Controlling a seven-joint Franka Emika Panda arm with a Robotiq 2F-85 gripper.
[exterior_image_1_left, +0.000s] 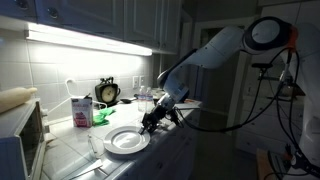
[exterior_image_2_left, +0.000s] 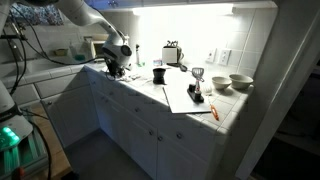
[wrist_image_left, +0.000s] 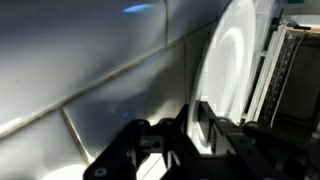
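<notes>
A white plate (exterior_image_1_left: 125, 139) is near the counter's front edge, tilted, its face toward exterior view 1. At the plate's right rim my gripper (exterior_image_1_left: 147, 127) is shut on it. The wrist view shows the same plate (wrist_image_left: 228, 65) nearly edge-on, its rim running down between the dark fingers. Whether the plate's lower edge touches the counter I cannot tell. In exterior view 2 the arm is at the far left end of the counter, and the plate is too small to make out well.
A toaster oven (exterior_image_1_left: 28, 130) stands at the left, with a glass (exterior_image_1_left: 96, 146) near it. Behind the plate are a white box (exterior_image_1_left: 82, 111) and a dark round table clock (exterior_image_1_left: 107, 91). In exterior view 2, a black mug (exterior_image_2_left: 158, 75), a cutting board (exterior_image_2_left: 188, 98) and bowls (exterior_image_2_left: 240, 81) line the counter.
</notes>
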